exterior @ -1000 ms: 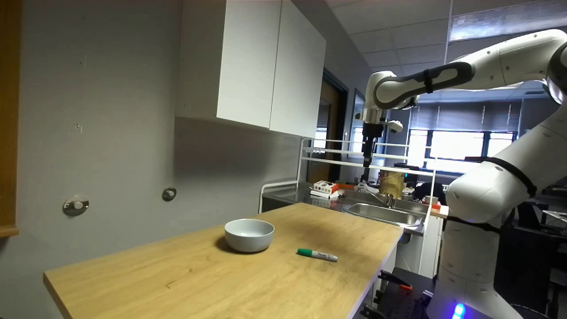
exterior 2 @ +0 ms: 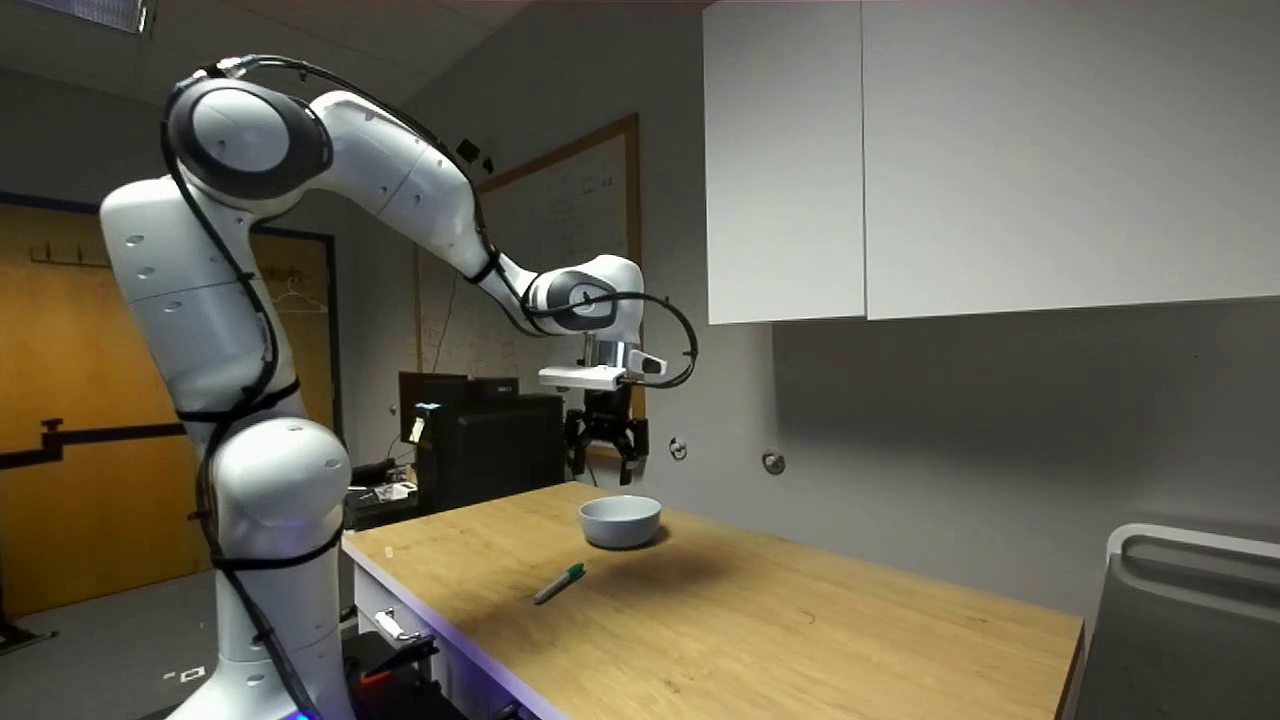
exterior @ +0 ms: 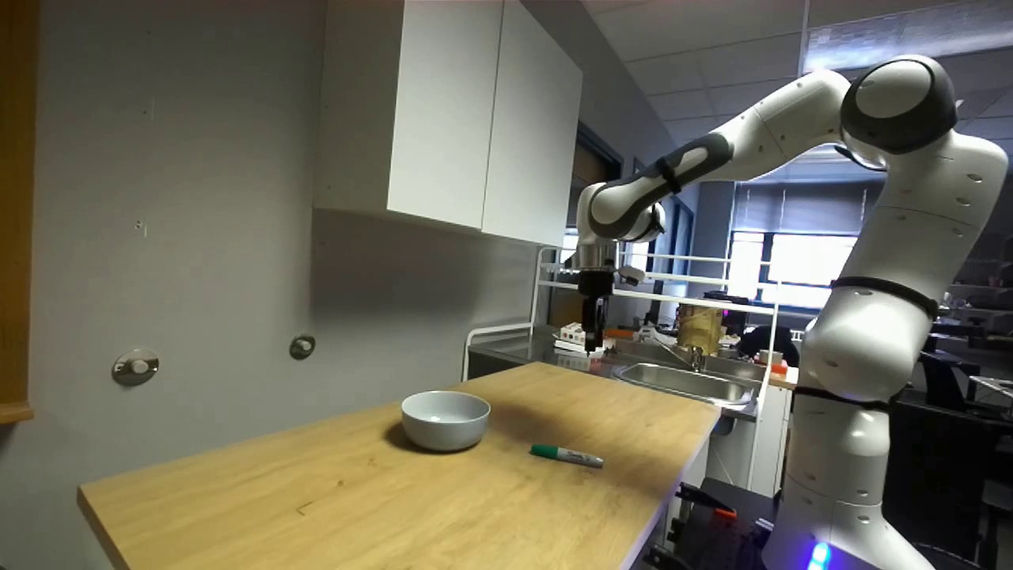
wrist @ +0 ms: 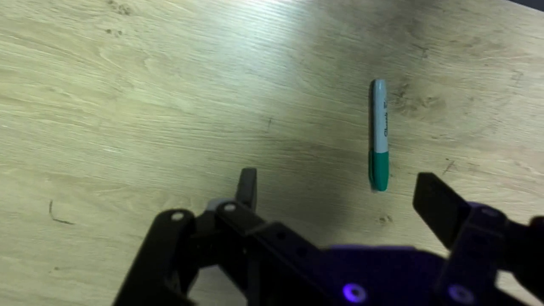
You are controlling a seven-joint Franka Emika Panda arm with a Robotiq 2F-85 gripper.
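A grey marker with a green cap [wrist: 380, 127] lies flat on the wooden table; in exterior view 1 the same marker [exterior: 567, 456] is right of the bowl. The light grey bowl [exterior: 445, 421] stands upright, and its inside shows no contents in exterior view 1. My gripper [exterior 2: 608, 466] hangs pointing down, well above the tabletop, its fingers spread with nothing between them. In the wrist view, the marker appears ahead of the open gripper, nearer the right finger [wrist: 438, 206]. The bowl is not visible in the wrist view.
White wall cabinets [exterior 2: 1068, 156] overhang the back of the table [exterior 2: 840, 612]. A white rack [exterior: 655, 277] and a sink [exterior: 688, 380] lie beyond its far end in exterior view 1. Much of the tabletop is bare.
In exterior view 1, the arm has swung left and lowered, bringing the gripper closer above the table. Bowl and marker have stayed in place.
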